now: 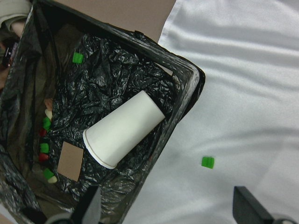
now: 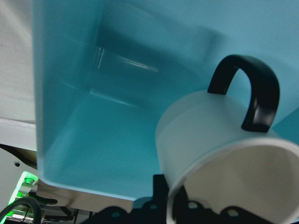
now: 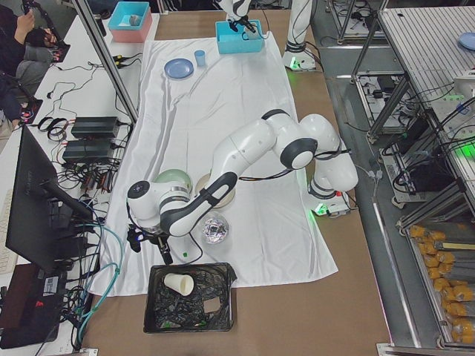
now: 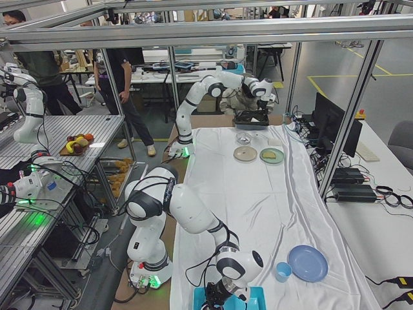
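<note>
A white paper cup (image 1: 122,128) lies on its side in the black bag-lined bin (image 3: 159,311), beside small green and red pieces and a brown square (image 1: 70,160). My left gripper (image 3: 152,243) is above the bin, open, its fingertips apart at the bottom of the left wrist view. My right gripper is shut on the rim of a white mug (image 2: 201,126) with a black handle, inside the turquoise box (image 2: 93,140) at the far end.
Green plate (image 4: 272,159), beige plate (image 4: 245,157), a shiny round item (image 3: 215,227), blue plate (image 4: 308,258) and blue cup (image 4: 282,274) sit on the white cloth (image 3: 208,111). A small green cube (image 1: 208,162) lies beside the bin.
</note>
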